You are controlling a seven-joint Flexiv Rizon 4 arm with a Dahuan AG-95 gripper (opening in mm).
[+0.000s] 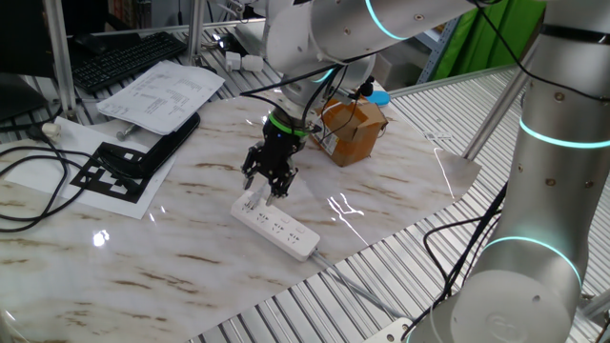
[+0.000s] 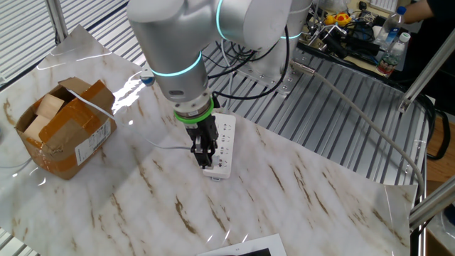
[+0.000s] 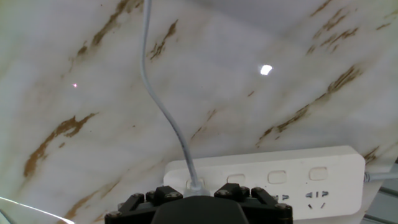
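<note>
A white power strip (image 1: 276, 230) lies on the marble-patterned table, its row of sockets facing up. At one end of the strip sits a pale plug (image 3: 197, 191) with a thin grey cable (image 3: 153, 93) running from it across the table. My gripper (image 1: 259, 191) is directly above that end, pointing down, its fingers spread apart on either side of the plug. In the wrist view the black fingers (image 3: 166, 194) cover part of the strip (image 3: 336, 167), and a gap shows beside the plug. How deep the plug sits is hidden.
An open cardboard box (image 1: 355, 133) stands nearby, with the thin cable passing over it. Papers (image 1: 160, 95), a black-and-white marker sheet (image 1: 119, 176) and a black cable (image 1: 62, 181) occupy the far left. Clear table lies in front of the strip.
</note>
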